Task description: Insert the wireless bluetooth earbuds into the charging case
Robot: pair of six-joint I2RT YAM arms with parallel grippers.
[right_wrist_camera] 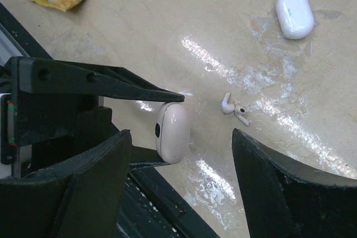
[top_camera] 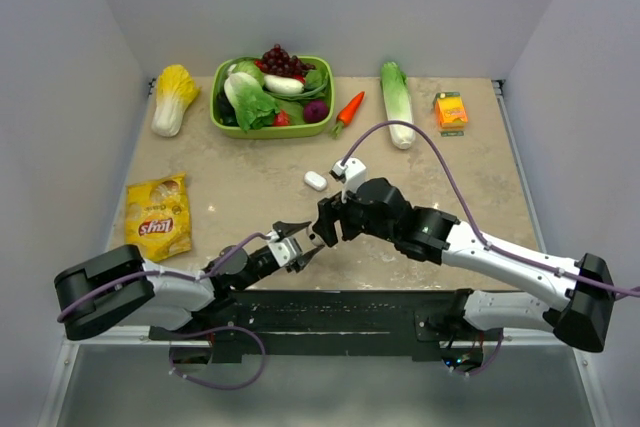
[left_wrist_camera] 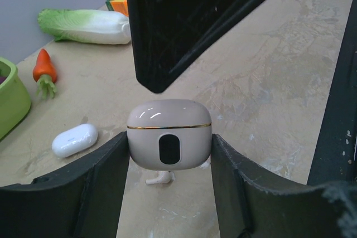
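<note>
My left gripper (top_camera: 305, 245) is shut on the white charging case (left_wrist_camera: 169, 149), which has a gold seam and a dark window and is held clear above the table. My right gripper (top_camera: 325, 222) is open, its fingers reaching toward the case from the right with nothing between them. In the right wrist view, two white earbuds (right_wrist_camera: 228, 106) lie on the table beside the held case, one stem pointing up, the other down-right. A second white rounded object (right_wrist_camera: 294, 15) lies farther back on the table (top_camera: 210, 172).
A green vegetable basket (top_camera: 330, 97) stands at the back, with a carrot (top_camera: 350, 109), Chinese cabbage (top_camera: 396, 107) and orange box (top_camera: 450, 110) to its right. A chips bag (top_camera: 157, 217) and cabbage (top_camera: 175, 97) are at left. The middle is fairly clear.
</note>
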